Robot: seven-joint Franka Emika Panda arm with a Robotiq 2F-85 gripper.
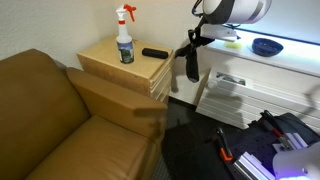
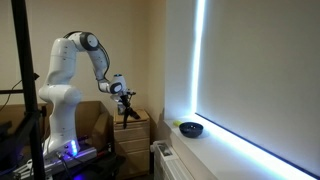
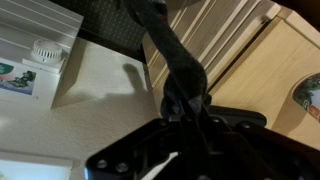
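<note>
A dark grey, limp item that looks like a sock or cloth (image 1: 192, 66) hangs down from my gripper (image 1: 190, 46), in the air just off the right side of the wooden cabinet (image 1: 125, 66). The wrist view shows the same cloth (image 3: 182, 65) stretching away from between the fingers of the gripper, which is shut on it. The fingertips are dark and partly hidden by the fabric. In exterior view 2 the arm and the hanging cloth (image 2: 124, 114) appear small in front of the cabinet.
On the cabinet stand a spray bottle (image 1: 125, 45) with a red trigger and a black oblong item (image 1: 155, 53). A dark blue bowl (image 1: 267, 47) sits on the windowsill above a white radiator (image 1: 245, 95). A brown sofa (image 1: 75, 125) fills the left.
</note>
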